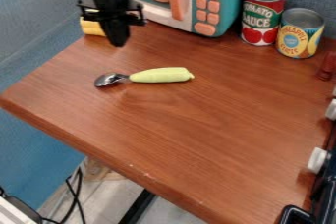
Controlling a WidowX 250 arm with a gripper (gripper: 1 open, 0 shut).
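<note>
My black gripper (116,33) hangs at the back left of the wooden table (184,140), beside a yellow object (90,28) that it partly hides. Whether its fingers are open or shut is unclear at this size. A spoon (110,79) lies near the middle left of the table, its bowl to the left, with a pale yellow-green item (161,75) along its handle side.
A teal toy microwave (210,2) stands at the back, with a tomato sauce can (261,17) and a yellow can (300,34) to its right. A black appliance (315,189) lines the right edge. The front middle of the table is clear.
</note>
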